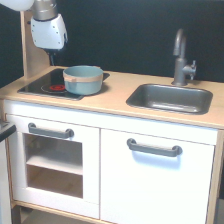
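A blue-grey pot (84,82) with a lighter brownish rim sits upright on the black stovetop (40,86), toward its right side. Part of a red burner ring shows to the left of the pot. My gripper (53,56) hangs above and to the left of the pot, clear of it, below the white hand. Its dark fingers blend into the black backdrop, so their opening cannot be made out. I see no object hanging from it.
A metal sink (170,97) with a grey faucet (180,58) is set in the wooden counter (115,88) on the right. Below are an open-fronted compartment (55,158) and a white cupboard door (150,185). The counter between pot and sink is free.
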